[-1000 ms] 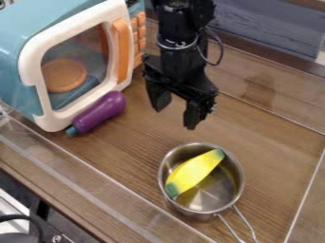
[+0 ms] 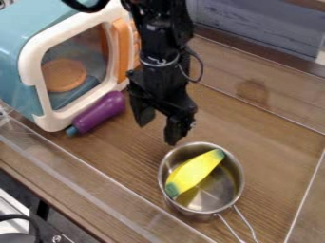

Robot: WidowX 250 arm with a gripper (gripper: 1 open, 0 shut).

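My black gripper [image 2: 162, 121] hangs over the middle of the wooden table, its fingers pointing down and apart, with no object seen between them. Below it to the right, a metal pot [image 2: 180, 205] with a wire handle holds a yellow banana-like object [image 2: 195, 171]. A purple eggplant-like object [image 2: 101, 112] lies left of the gripper, beside a toy microwave [image 2: 28, 43] with a white-framed door.
The microwave takes up the upper left, with an orange round piece [image 2: 64, 75] inside. The table [image 2: 260, 123] is bare on the right, up to the back wall. A dark cable and white object sit at the lower left edge.
My gripper has moved a little downward in the view and turned slightly. The pot, banana, eggplant and microwave are unchanged.
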